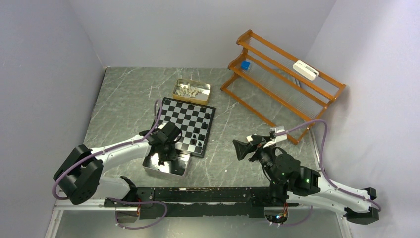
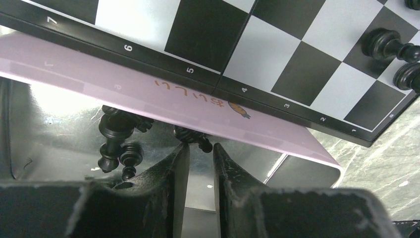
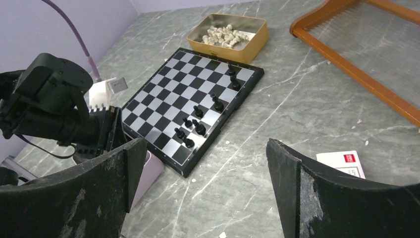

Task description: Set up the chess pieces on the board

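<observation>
My left gripper is down in the pink-walled tin [image 2: 59, 148], its fingers part open round the tip of a dark piece [image 2: 188, 134]; whether they touch it I cannot tell. More black pieces [image 2: 114, 134] lie in the tin. Several black pieces [image 3: 218, 104] stand on the near-right side of the checkered board [image 3: 168, 87]. White pieces [image 3: 223, 34] lie in a yellow tin [image 3: 195, 47] behind the board. My right gripper [image 1: 243, 148] is open, empty, over the table right of the board.
A wooden rack [image 1: 277, 84] stands at the back right. A small white box [image 3: 339, 161] lies beneath my right gripper. The table right of the board is mostly clear.
</observation>
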